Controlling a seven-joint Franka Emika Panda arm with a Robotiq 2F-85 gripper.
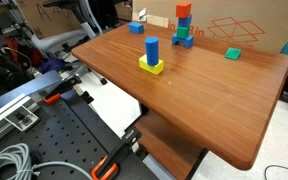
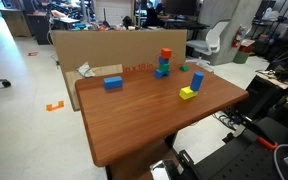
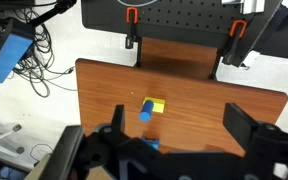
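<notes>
My gripper stands open in the wrist view, its dark fingers wide apart, with nothing between them. Below it on the wooden table, a blue cylinder (image 1: 151, 50) stands upright on a yellow block (image 1: 152, 66). Further back rises a stack: a red block (image 1: 183, 10) on top, a green one (image 1: 182, 25) in the middle and blue (image 1: 184, 40) at the bottom. Apart from these lie a flat green block (image 1: 233, 53) and a single blue block (image 2: 113, 82). The gripper's fingers are not clearly visible in either exterior view.
A cardboard panel (image 2: 134, 48) stands along one side of the table (image 2: 134, 120). Black mounts and clamps (image 1: 114, 158) sit at the robot's edge, with white cables (image 1: 16, 155) nearby. Much of the tabletop is bare.
</notes>
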